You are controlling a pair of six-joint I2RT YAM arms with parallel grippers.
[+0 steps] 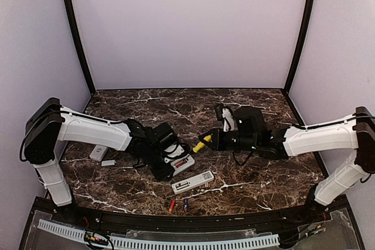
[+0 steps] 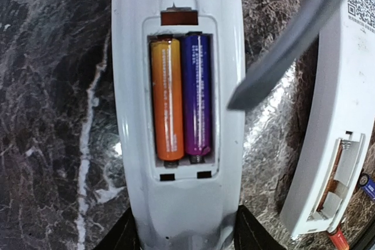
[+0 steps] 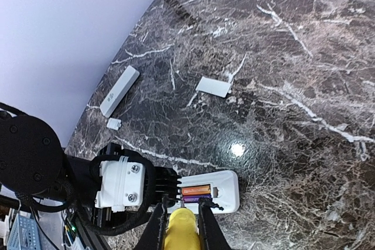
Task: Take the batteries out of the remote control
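Observation:
My left gripper is shut on the lower end of a white remote control (image 2: 179,209), which is held above the table with its battery bay uncovered. An orange battery (image 2: 167,98) and a purple battery (image 2: 197,95) sit side by side inside the bay. My right gripper is shut on the yellow handle of a tool (image 3: 181,235). In the left wrist view, the tool's grey metal tip (image 2: 275,65) hangs blurred over the remote's right edge, beside the purple battery and apart from it.
A second white remote (image 1: 192,182) lies in front, its bay empty where visible. Near the front edge are a loose red battery (image 1: 171,205) and a blue battery (image 1: 186,205). Another white remote (image 1: 99,153) and a small white piece (image 1: 108,163) lie far left. The back of the table is clear.

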